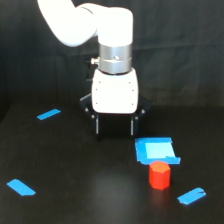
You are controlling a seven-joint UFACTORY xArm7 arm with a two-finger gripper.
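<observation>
My gripper hangs over the dark table in the upper middle of the camera view. It is open: its two fingers stand apart, and nothing shows between them. A small red block with a hexagonal outline lies to the right and nearer the camera. Directly behind that block is a white square bordered by blue tape. The gripper is to the left of both and farther back.
Strips of blue tape mark the table at the far left, the near left and the near right. Bare dark table fills the middle and front left. A dark backdrop closes off the rear.
</observation>
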